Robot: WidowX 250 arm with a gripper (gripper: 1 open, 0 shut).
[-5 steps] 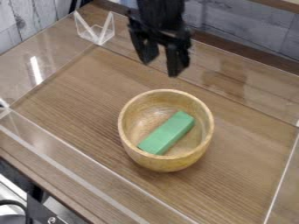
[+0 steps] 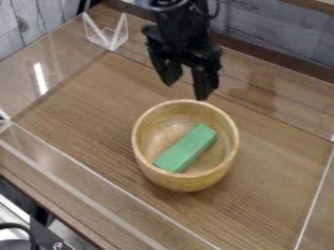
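My gripper [image 2: 182,77] hangs in the upper middle of the view, its dark fingers pointing down and standing apart, open with nothing seen between them. It is above and behind a round wooden bowl [image 2: 147,137] on the wooden table. In the bowl lies a green bar-shaped block [image 2: 186,148], set diagonally and clear of the gripper.
The wooden table [image 2: 78,117] is clear to the left and right of the bowl. A pale wire-like object [image 2: 104,29] stands at the back left. Dark floor and a cable show past the table's edge at the lower left.
The gripper has come down and toward the camera from the back of the table, nearer the bowl. The bowl and green block have not moved.
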